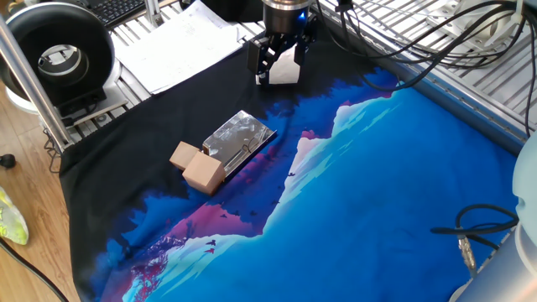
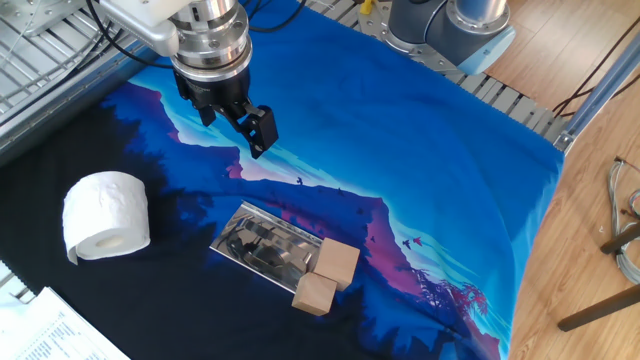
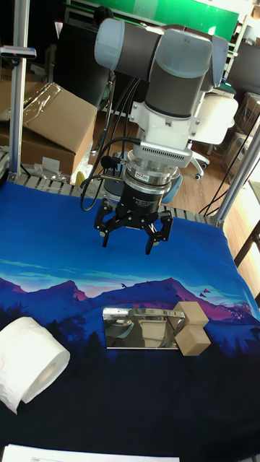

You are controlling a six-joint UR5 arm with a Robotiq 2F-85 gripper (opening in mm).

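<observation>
My gripper hangs above the cloth with its two fingers spread wide and nothing between them; it is also seen from the side in exterior view 2. A shiny, mirror-like rectangular plate or box lies on the cloth. A light-brown cube and a second light-brown cube sit against one end of it. A white paper roll lies on its side on the cloth's dark part. In exterior view 1 the gripper partly hides that roll.
The blue and black mountain-print cloth covers the table, with its blue side largely clear. White printed sheets lie at one edge. Black cables loop over the metal rack. A large black ring-shaped object stands beyond the table's edge.
</observation>
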